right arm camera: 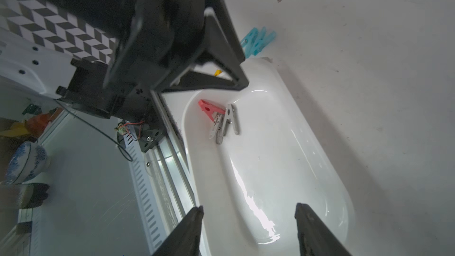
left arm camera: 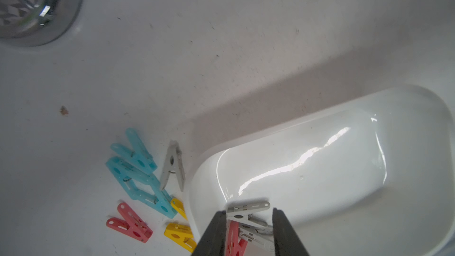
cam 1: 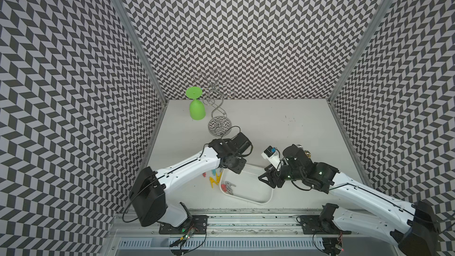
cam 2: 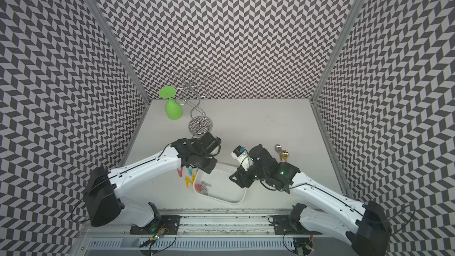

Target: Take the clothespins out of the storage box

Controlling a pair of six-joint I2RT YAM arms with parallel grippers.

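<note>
The white storage box [left arm camera: 303, 180] holds a red clothespin [right arm camera: 211, 109] and grey clothespins [right arm camera: 230, 118] bunched at its left end. Outside, against that end, lie blue clothespins [left arm camera: 137, 175], a grey clothespin [left arm camera: 173, 163], yellow clothespins [left arm camera: 180, 234] and a red clothespin [left arm camera: 130, 222]. My left gripper hovers above the bunch in the box, its fingers apart and gripping nothing that shows. Over the box's right end, my right gripper stands open and empty.
A wire stand with a round base [cam 1: 219, 126] and a green cup-shaped object [cam 1: 197, 109] stand at the back left. Small metal items lie behind the right gripper, further right. The back right table is otherwise clear.
</note>
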